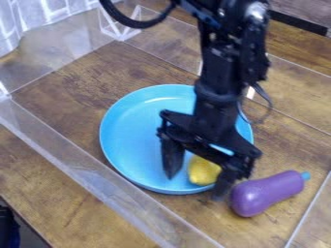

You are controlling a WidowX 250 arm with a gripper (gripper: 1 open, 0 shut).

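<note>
My gripper (200,155) hangs over the blue plate (130,131), its fingers open and low in the plate, blurred by motion. Between them, partly covered by the right finger, a yellow object (203,171) lies in the plate's right part. A purple eggplant-shaped object (265,195) lies on the wooden table just outside the plate, to the lower right of my gripper.
Bare wooden table (72,82) is clear at the upper left and along the right. A transparent edge or strip runs diagonally across the lower left. A small white object is partly hidden behind the arm at the upper right.
</note>
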